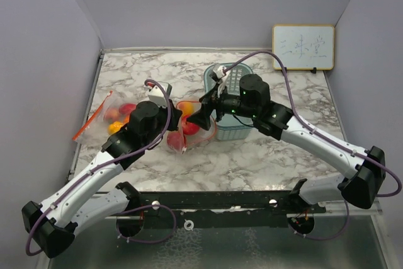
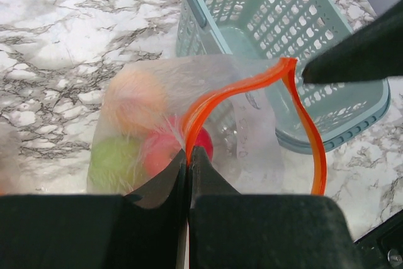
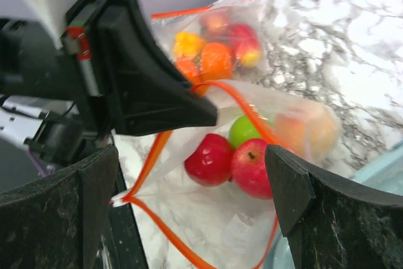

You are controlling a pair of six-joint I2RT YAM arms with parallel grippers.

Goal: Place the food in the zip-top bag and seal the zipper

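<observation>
An open zip bag (image 2: 126, 118) with an orange zipper holds two red apples (image 3: 252, 168), a green fruit (image 2: 113, 162) and a peach-coloured fruit (image 2: 135, 99). My left gripper is shut on the bag's rim at the zipper, holding it up. My right gripper stands open over the bag's mouth, the apples below and between its fingers, apparently not gripped. A second zip bag (image 1: 107, 118) of red, orange and yellow produce lies at the left.
A light-blue plastic basket (image 2: 201, 4) stands just behind and right of the bag. A whiteboard (image 1: 303, 46) is at the back right. The table's right side is clear.
</observation>
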